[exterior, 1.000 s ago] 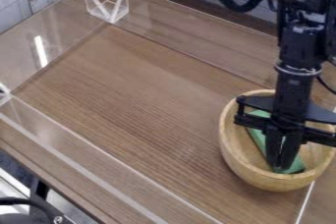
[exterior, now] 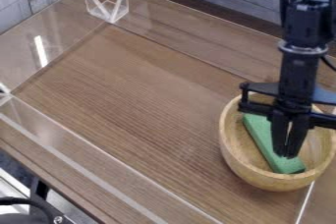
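A wooden bowl [exterior: 243, 169] sits at the right of the table, holding a green rectangular object [exterior: 273, 157]. My black gripper [exterior: 286, 130] reaches down from the top right over the bowl, its tips just above or beside the green object. It is shut, and I see nothing clearly held between its fingers; whether it touches the object I cannot tell.
The wooden table [exterior: 118, 90] is clear across the middle and left. A clear plastic bracket [exterior: 108, 5] stands at the back left. The table's edge runs along the lower left, with a black cable or part beyond it.
My gripper has risen slightly, uncovering more of the green object in the bowl. The bowl stays in place.
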